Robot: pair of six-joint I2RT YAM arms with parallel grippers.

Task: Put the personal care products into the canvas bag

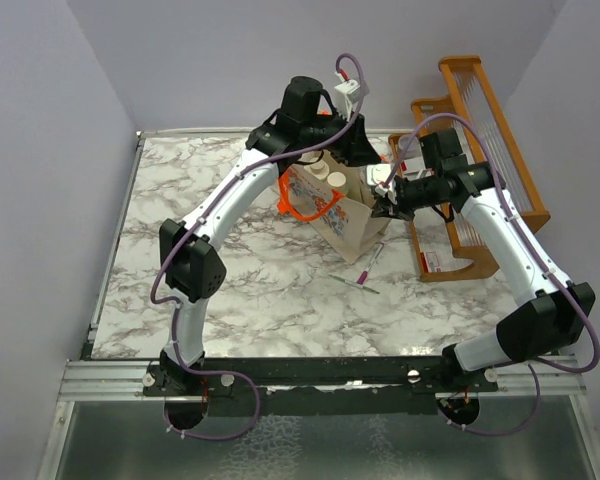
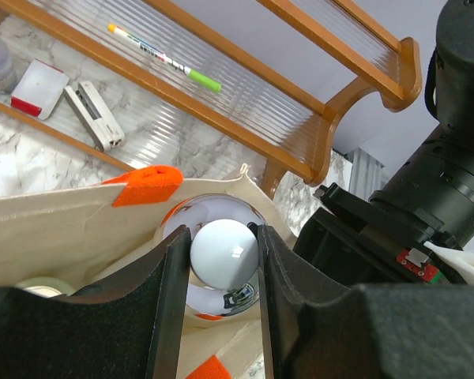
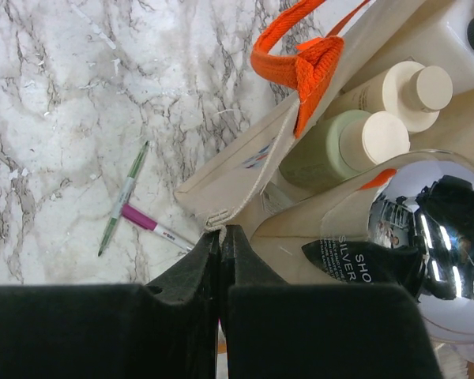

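The canvas bag (image 1: 330, 220) with orange handles holds several bottles, among them cream and green ones (image 3: 316, 158). My left gripper is shut on a silver shampoo bottle with a white cap, above the bag opening; in the right wrist view its shiny body is over the bag. My right gripper is shut at the bag's rim near its corner; the pale fabric edge runs down to its fingertips, though how much is between them is hard to tell.
A wooden rack (image 1: 520, 180) with pens and small items stands right of the bag. A green pen (image 3: 123, 197) and a purple marker (image 3: 146, 221) lie on the marble table. The table's left half is clear.
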